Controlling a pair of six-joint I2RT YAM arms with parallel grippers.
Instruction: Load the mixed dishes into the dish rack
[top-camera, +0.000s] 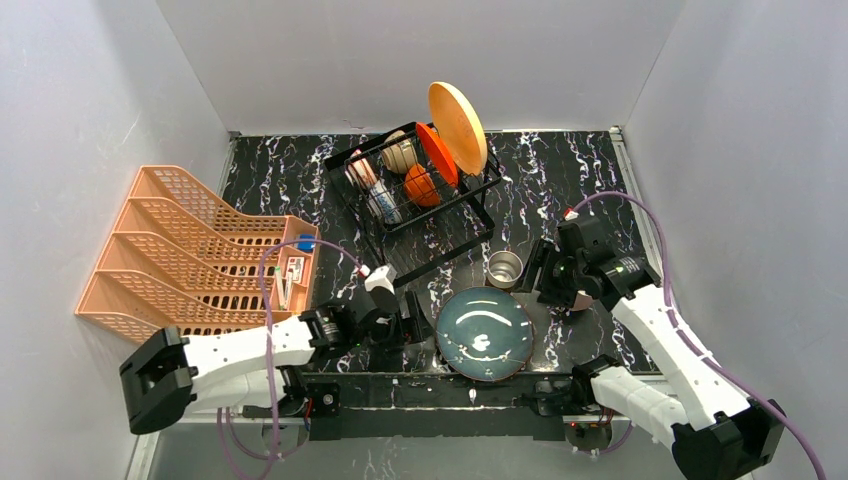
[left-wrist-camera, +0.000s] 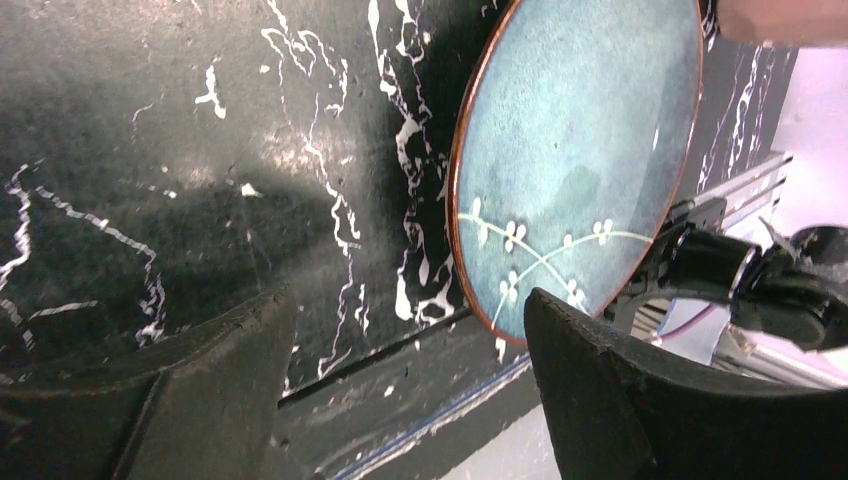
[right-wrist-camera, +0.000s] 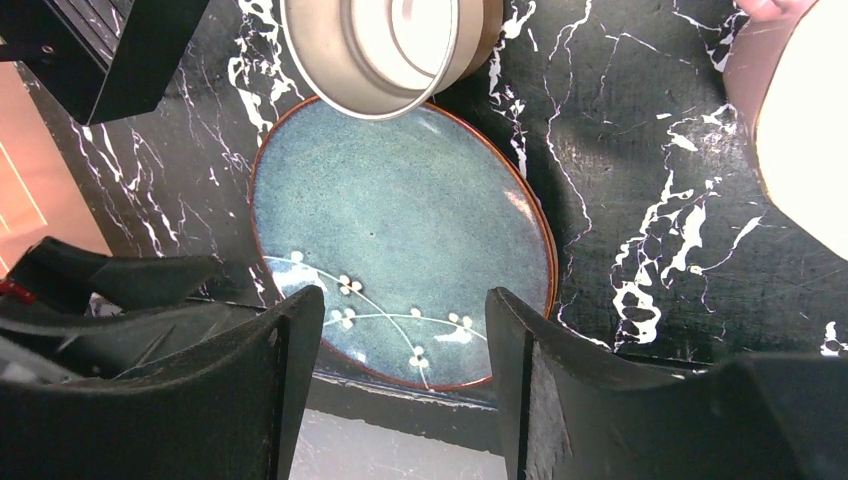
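Note:
A teal plate (top-camera: 484, 340) lies on the dark marble counter, with a steel cup (top-camera: 504, 269) just behind it. The black dish rack (top-camera: 430, 262) holds orange plates (top-camera: 455, 125), bowls and other dishes. My left gripper is open, low at the plate's left edge, empty. My right gripper is open above the plate and cup, nothing between its fingers. A pink mug (right-wrist-camera: 750, 130) stands at the right, mostly behind the right arm in the top view.
A peach plastic rack (top-camera: 170, 250) with a utensil compartment occupies the left. Free counter lies at the back right and back left. Grey walls surround the area.

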